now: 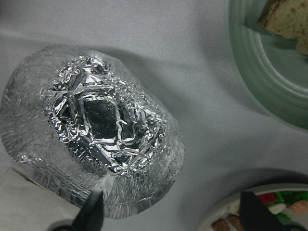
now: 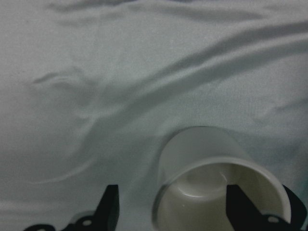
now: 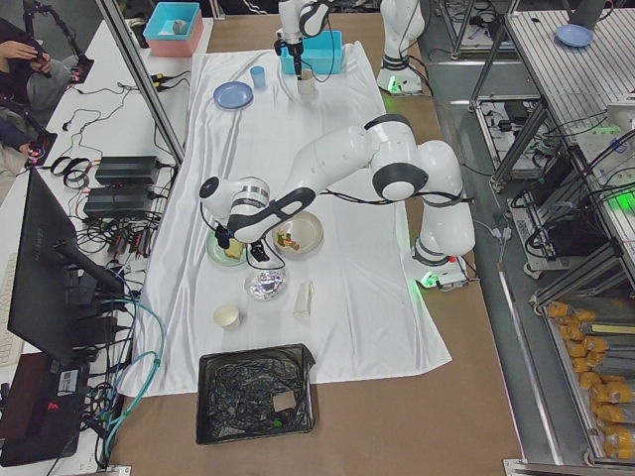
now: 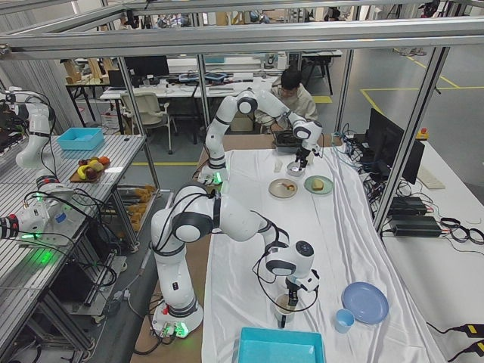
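My left gripper hangs open above a crumpled foil dish (image 1: pixel 103 120), between a green plate (image 1: pixel 250 82) holding bread (image 1: pixel 284 21) and a beige plate (image 3: pixel 311 230) with colourful food pieces; the dish's rim shows between its fingers. My right gripper stands open at a white mug (image 2: pixel 202 144), one finger over the mug's opening and the other outside it on the cloth side.
A black lined bin (image 3: pixel 253 416) sits at one table end, a teal tray (image 4: pixel 280 348) at the other. A blue plate (image 4: pixel 365 302), blue cup (image 4: pixel 343 321), cream cup (image 3: pixel 226 315) and pale packet (image 3: pixel 304 297) lie on the white cloth.
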